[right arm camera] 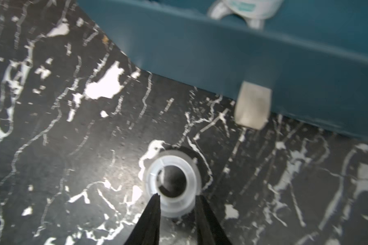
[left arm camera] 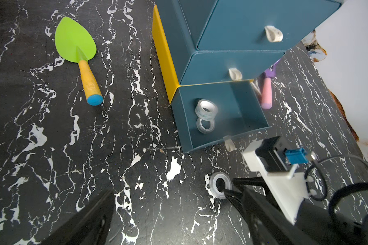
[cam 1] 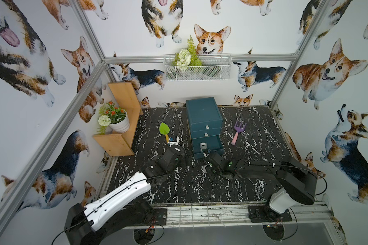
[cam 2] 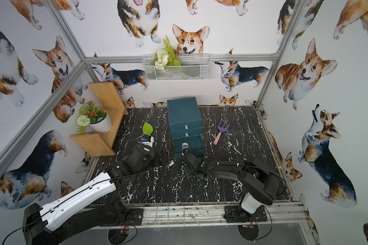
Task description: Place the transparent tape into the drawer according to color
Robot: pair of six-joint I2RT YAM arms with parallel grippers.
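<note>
A clear tape roll (right arm camera: 173, 181) lies flat on the dark table just in front of the open bottom drawer (left arm camera: 249, 102). My right gripper is open, its fingertips right beside the roll; in the right wrist view they overlap the roll's near edge, and contact cannot be told. Two more rolls rest in the drawer's left part: an upper roll (left arm camera: 206, 109) leans over a lower roll (left arm camera: 205, 125). Over bare table to the left, my left gripper is open and empty.
Above the open drawer, the blue cabinet (cam 1: 203, 110) has its other drawers closed. A green trowel (left arm camera: 74, 40) lies left of it, a purple fork (cam 1: 239, 127) right. The drawer's pull tab (right arm camera: 253, 105) juts out close to the loose roll. Table front-left is clear.
</note>
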